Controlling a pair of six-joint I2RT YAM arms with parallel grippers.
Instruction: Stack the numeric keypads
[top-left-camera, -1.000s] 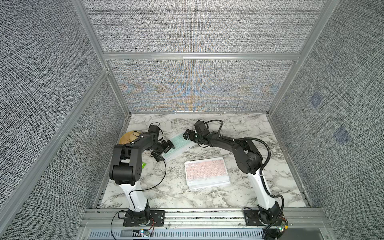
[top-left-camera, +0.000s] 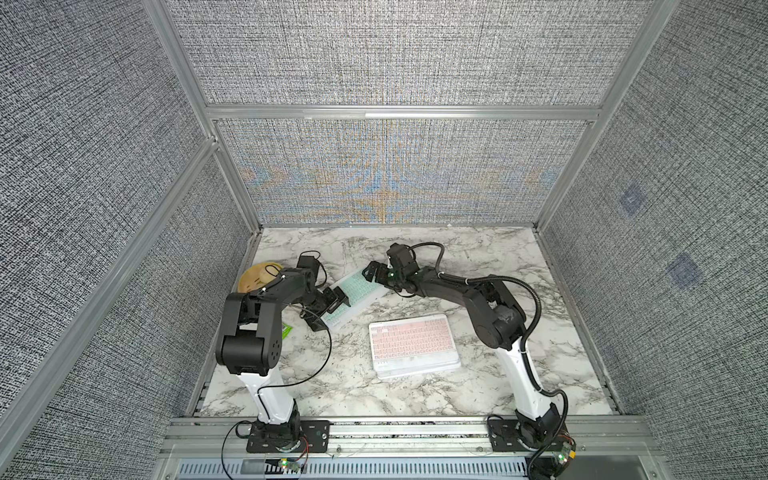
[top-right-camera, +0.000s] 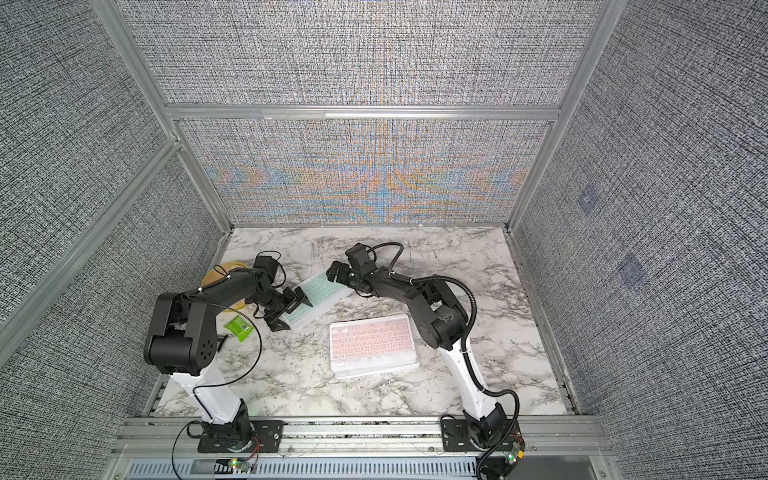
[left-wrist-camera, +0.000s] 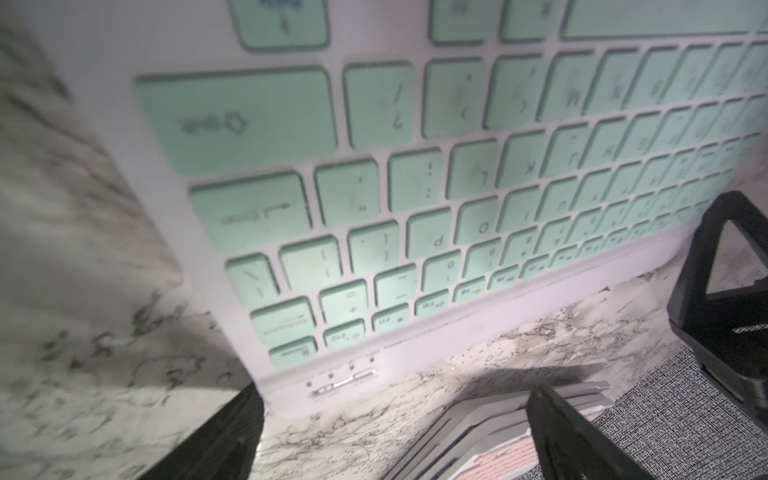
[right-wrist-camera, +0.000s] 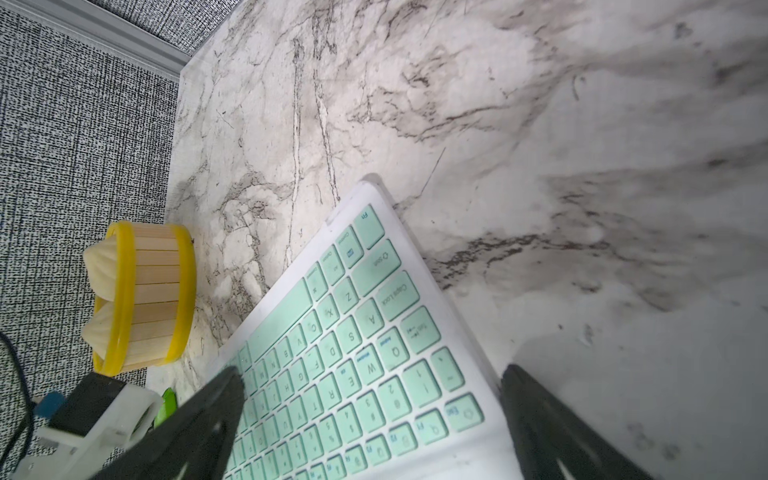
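A white keyboard with mint-green keys (top-left-camera: 364, 287) lies slanted on the table at the back left of centre. At its left end is my left gripper (top-right-camera: 290, 310), fingers apart; in the left wrist view the keyboard's corner shows between and beyond its fingers. Over the opposite end stands my right gripper (top-right-camera: 335, 273), also open, with a keyboard edge between its fingers in the right wrist view. Whether any finger touches the keyboard, I cannot tell. Closer to the front, a pink-keyed keyboard (top-left-camera: 413, 339) tops a neat stack of white keyboards.
A round wooden basket with yellow bands (right-wrist-camera: 152, 296) stands at the back left, partly behind my left arm. A green packet (top-right-camera: 239, 326) lies beside that arm. The table's right side and back right are bare.
The left gripper has shifted slightly, its fingers spread wider. My right gripper has edged slightly left and toward the front. The mint-keyed keyboard has shifted slightly toward the front left; the stacked keyboards look unmoved.
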